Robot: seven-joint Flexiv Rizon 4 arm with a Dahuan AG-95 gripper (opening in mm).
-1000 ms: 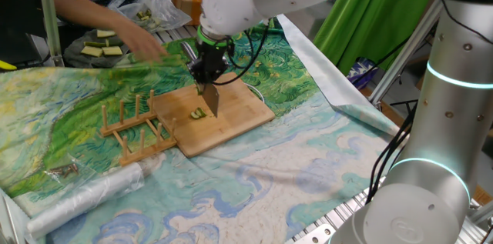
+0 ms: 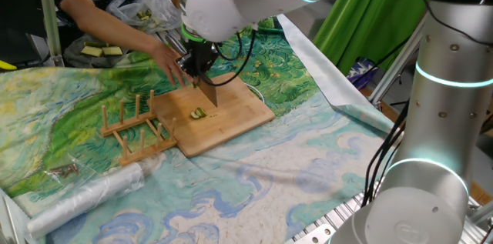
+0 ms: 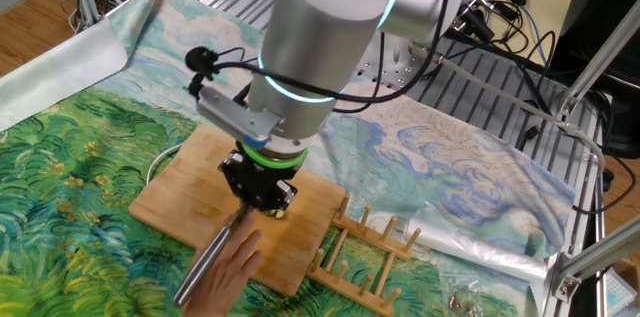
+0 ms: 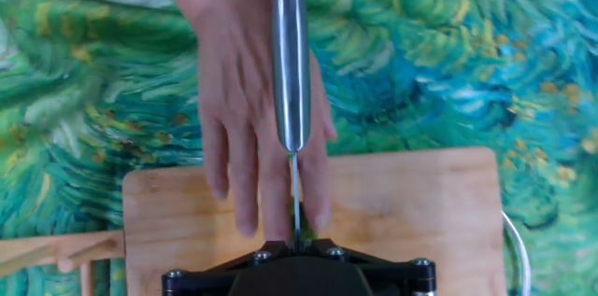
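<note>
My gripper (image 2: 198, 65) is shut on a knife with a wide blade (image 2: 208, 92) and a metal handle (image 3: 212, 257). The blade hangs upright over the wooden cutting board (image 2: 239, 115); whether its edge touches the wood cannot be told. Beside the blade lie a few green-edged slices (image 2: 198, 113). A person's hand (image 4: 245, 100) reaches in next to the handle, with its fingers over the board's edge and close to the blade. A bit of green shows by the blade just ahead of my gripper in the wrist view.
A wooden peg rack (image 2: 139, 138) stands against the board's side. In front of it lies a rolled plastic sheet (image 2: 88, 198). Pale green pieces rest on a dark bag (image 2: 81, 61) near the person. The painted cloth (image 2: 308, 175) is clear on the robot's side.
My gripper and the knife have shifted slightly left in exterior view 1. The person's hand has come in from the left, up to the gripper. The slices stay on the board.
</note>
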